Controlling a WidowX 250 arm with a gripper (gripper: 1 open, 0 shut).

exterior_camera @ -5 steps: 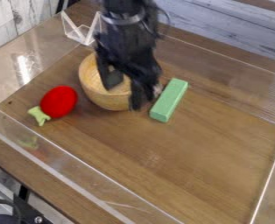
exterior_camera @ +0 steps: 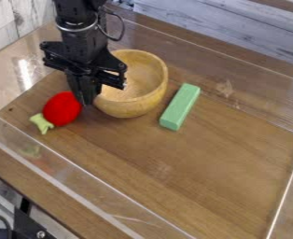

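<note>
My black gripper [exterior_camera: 90, 86] hangs at the upper left, just above and right of a red object [exterior_camera: 62, 109] with a pale green stem-like piece [exterior_camera: 39, 121]. It overlaps the left part of a wooden bowl [exterior_camera: 146, 84]. The fingers look close together, with nothing visible between them; the bowl's left side is partly hidden behind the arm. A mint-green block [exterior_camera: 180, 106] lies right of the bowl.
The wooden table [exterior_camera: 199, 177] is clear to the right and front. A white rim runs along the left, and cables lie at the bottom left corner.
The arm has moved left from over the bowl and green block toward the red object. The red object, bowl and block look unmoved.
</note>
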